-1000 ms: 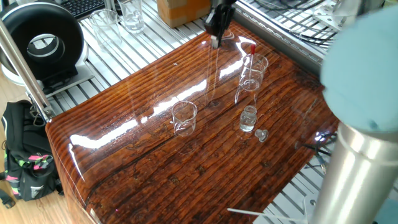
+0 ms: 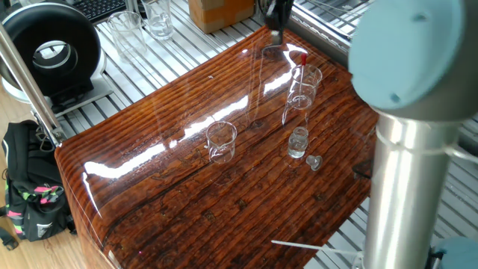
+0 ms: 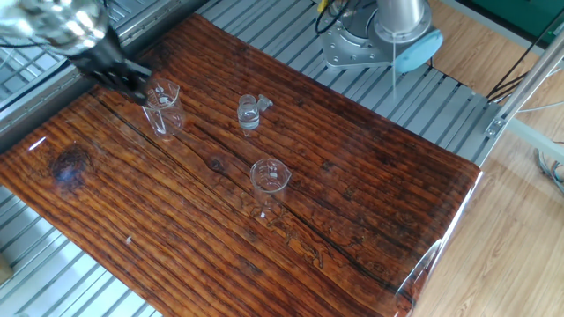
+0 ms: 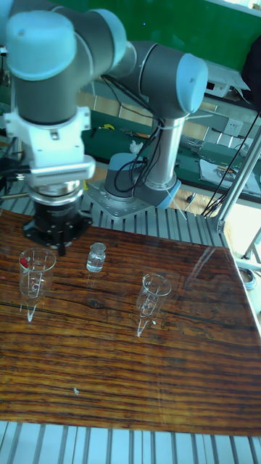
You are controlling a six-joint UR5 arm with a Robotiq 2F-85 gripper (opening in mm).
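A glass beaker (image 2: 301,99) stands upright near the far right part of the table, with a red-topped dropper (image 2: 303,61) leaning in it. My gripper (image 3: 141,86) hangs above the table close to that beaker; whether its dark fingers are parted is unclear from these angles. No held object can be made out. Nearer the middle stands another clear beaker (image 2: 221,143), seemingly empty. A small glass bottle (image 4: 96,257) with clear liquid sits between the beakers and towards the arm's base. Its mouth looks uncovered, and a glass stopper (image 2: 314,161) lies beside it.
The glossy wooden table (image 3: 352,238) is clear over its wide remaining area. Off its far edge, more glassware (image 2: 127,33) and a cardboard box (image 2: 220,13) rest on the slatted surface. The arm's base (image 4: 116,199) stands behind the table.
In exterior view 1 my gripper has shifted up and right, and the near arm section has moved left. The beakers, dropper, bottle and stopper have stayed put.
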